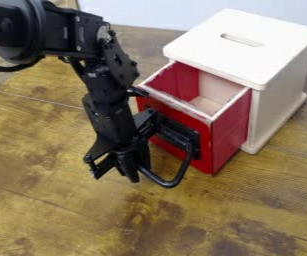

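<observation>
My black gripper (132,160) hangs low over the wooden floor, just left of the red drawer (227,135) and in front of it. The drawer is pulled out of a white wooden box (263,55), and its pale inside looks empty where visible. Part of the gripper and the drawer's loop-shaped black handle overlap the drawer's front, partly hiding it.
The wooden floor (62,210) is clear at the left and front. A white wall stands behind the box at the top. The arm reaches in from the upper left.
</observation>
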